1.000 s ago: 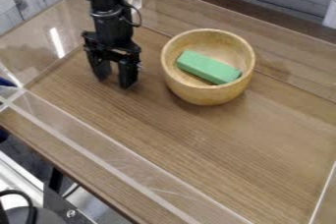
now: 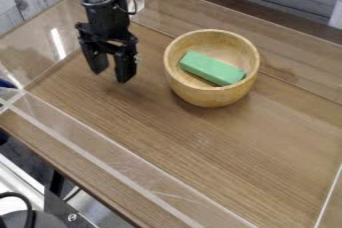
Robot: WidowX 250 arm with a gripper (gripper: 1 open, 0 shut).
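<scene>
My black gripper (image 2: 110, 64) hangs from the top left over the wooden surface, open, its two fingers pointing down. Nothing clear shows between them. To its right, apart from it, a round light wooden bowl (image 2: 199, 89) holds a green block (image 2: 211, 69) lying at a slant.
The wooden surface (image 2: 187, 162) is clear in front and to the right. A pale strip runs along the left. A black cable shows at the bottom left corner.
My gripper has moved a little to the left and up, away from the bowl. The bowl and green block have not moved.
</scene>
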